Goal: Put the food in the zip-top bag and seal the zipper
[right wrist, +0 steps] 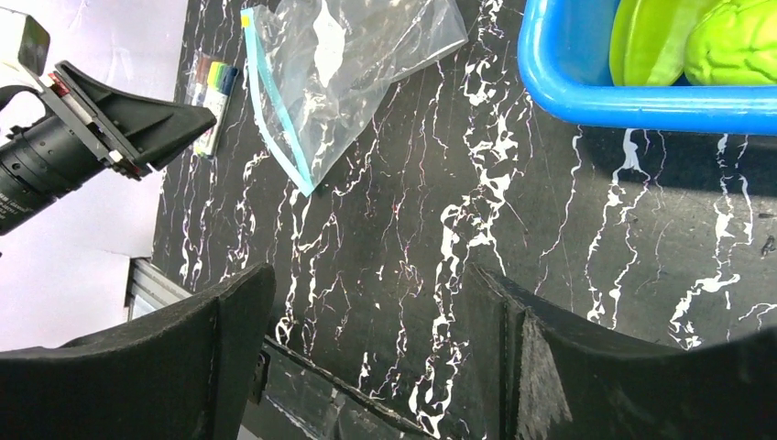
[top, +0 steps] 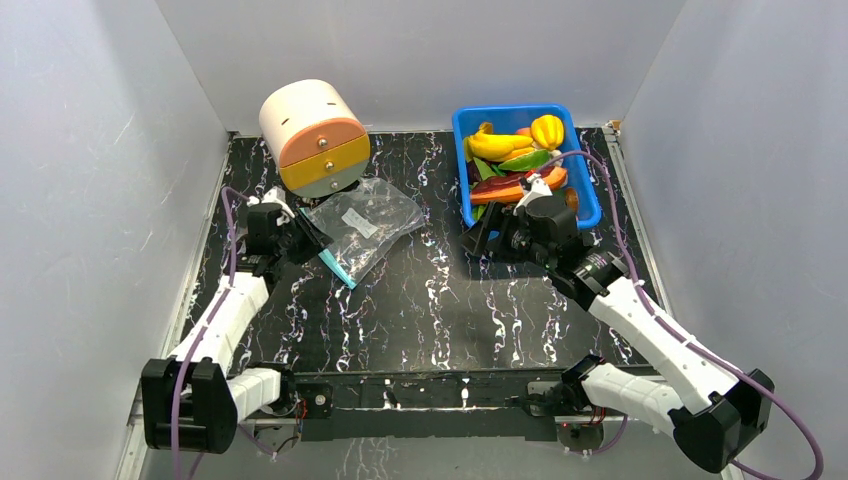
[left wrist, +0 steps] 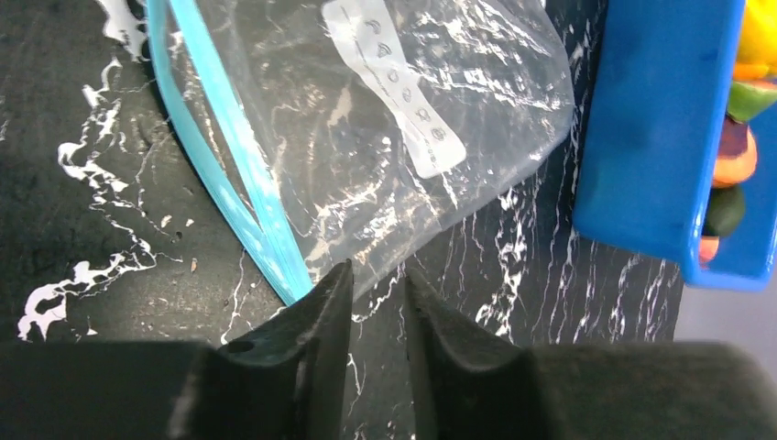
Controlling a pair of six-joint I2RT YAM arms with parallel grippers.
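The clear zip bag (top: 372, 225) with a light-blue zipper strip lies flat on the dark marbled table, left of centre. My left gripper hangs above the zipper side of the bag, its fingers part open with nothing visible between them. The blue bin (top: 590, 210) at the back right holds plastic food: bananas (top: 495, 145), a yellow pepper (top: 547, 130), a carrot and greens. My right gripper is open and empty, over the table by the bin's front-left.
A round cream cabinet with coloured drawers (top: 310, 115) stands at the back left. Some markers (right wrist: 216, 101) lie at the left. The middle and front of the table (top: 430, 310) are clear.
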